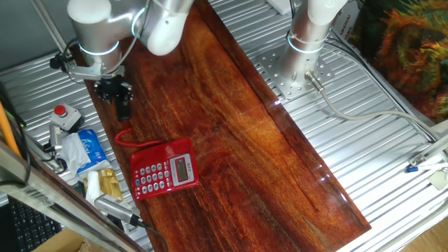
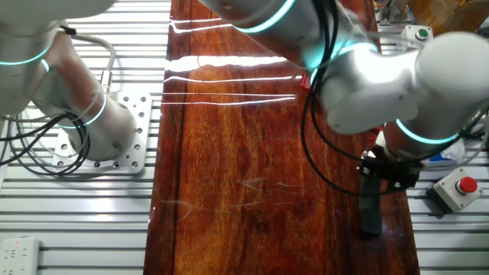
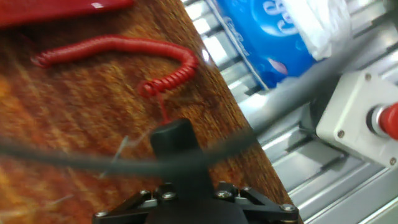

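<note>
A red desk telephone [image 1: 164,169] with grey keys and a small display lies on the wooden table. Its coiled red cord [image 3: 118,45] runs to the end of a long black handset [image 3: 174,140], near the table's edge. My gripper [image 1: 114,91] is at the handset's other end, and in the wrist view the black handset passes between the two sides of the gripper. Whether the fingers touch it cannot be made out. In exterior view 2 the handset [image 2: 370,206] reaches out from beneath the gripper, while the arm hides most of the telephone.
Beside the table edge are a blue tissue pack [image 1: 91,150] and a grey box with a red button [image 1: 65,117]. A blurred dark cable [image 3: 87,163] crosses the wrist view. The wooden table's [image 1: 266,175] middle and right are bare.
</note>
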